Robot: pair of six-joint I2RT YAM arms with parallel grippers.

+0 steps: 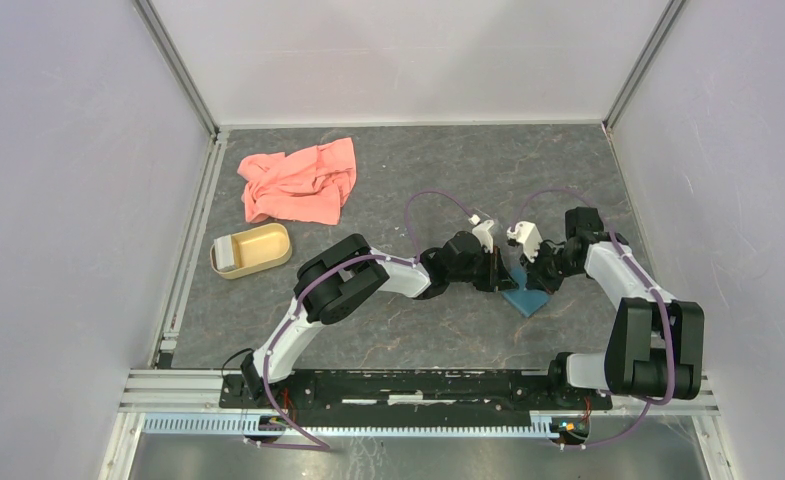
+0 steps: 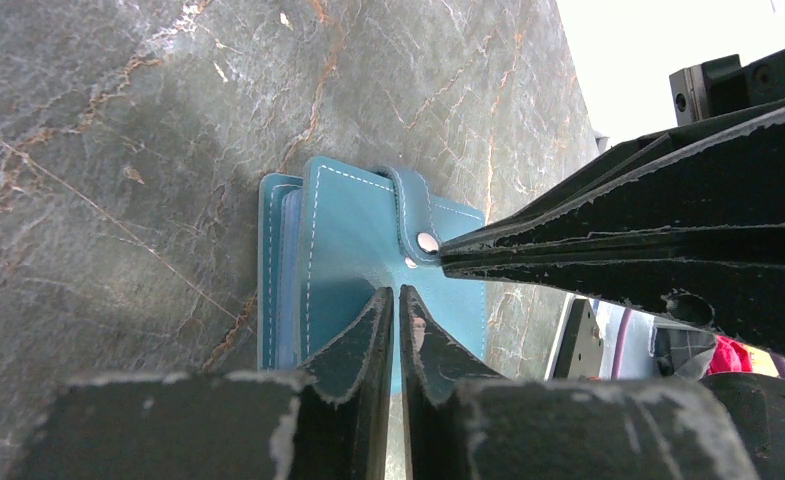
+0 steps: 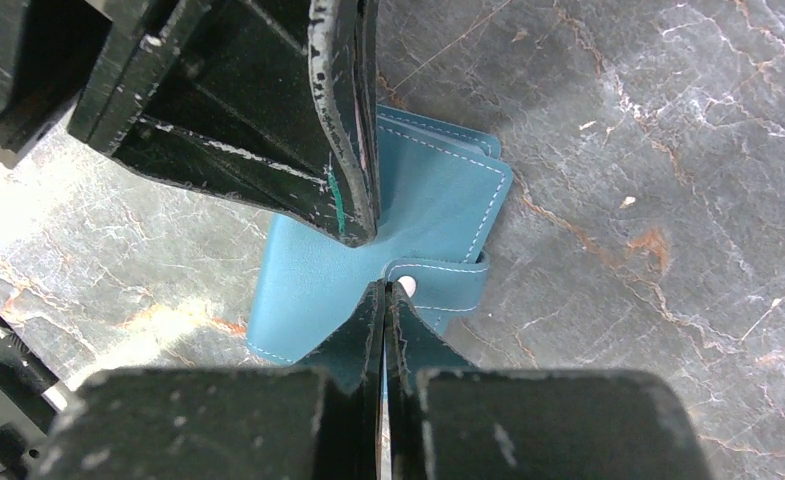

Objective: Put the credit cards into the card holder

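Note:
The blue leather card holder lies on the dark marbled table at the right, under both arms. Its short strap with a round metal snap lies across the front cover, and inner layers peek out along one side. My left gripper is shut on the holder, with blue showing in the thin slit between its fingers. Right at the strap's snap, my right gripper is shut with nothing between its fingers; its tips touch or nearly touch the strap. No loose credit card shows on the table.
A yellow tray with a whitish-grey block in it stands at the far left. Behind it lies a crumpled coral cloth. The table's back middle is clear; both grippers are close together over the holder.

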